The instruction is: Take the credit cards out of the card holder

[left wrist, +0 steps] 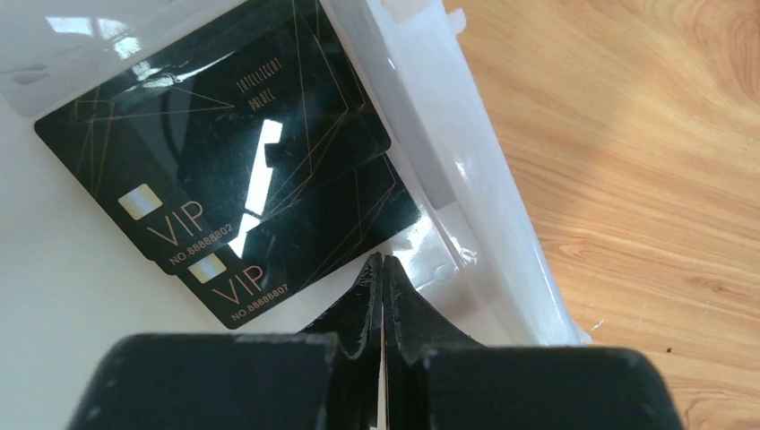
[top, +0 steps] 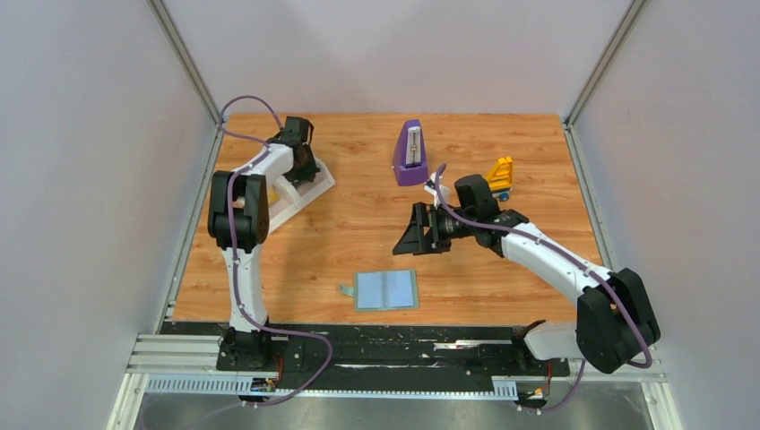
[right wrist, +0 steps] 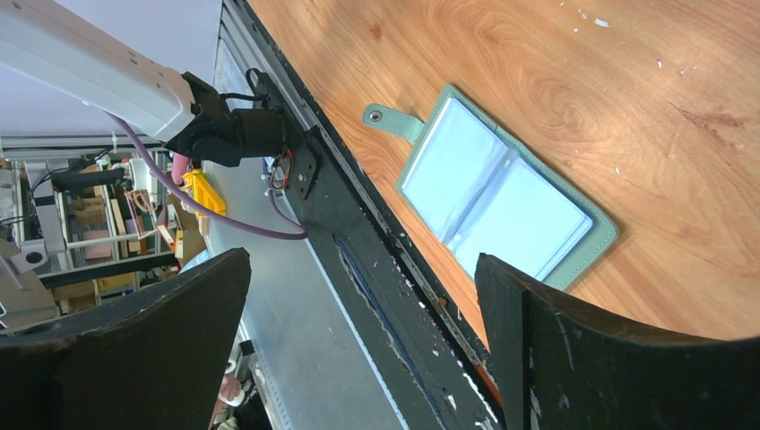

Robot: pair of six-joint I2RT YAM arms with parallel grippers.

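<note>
Green-edged card holder (top: 386, 290) lies open at the front middle of the table; its clear pockets (right wrist: 520, 206) look pale, with no dark card visible in them. Black VIP cards (left wrist: 242, 143) overlap on the floor of the white divided tray (top: 300, 210) at the back left. My left gripper is over that tray, its tips together just beside the lower card's edge, nothing visible between them. Whether they touch the tray is unclear. To the right of and behind the holder, my right gripper hangs open and empty above the table.
A purple stand (top: 410, 154) is at the back middle, with a yellow toy (top: 500, 176) right of it. The tray's raised wall (left wrist: 502, 206) borders the cards. Bare wood lies between tray and holder.
</note>
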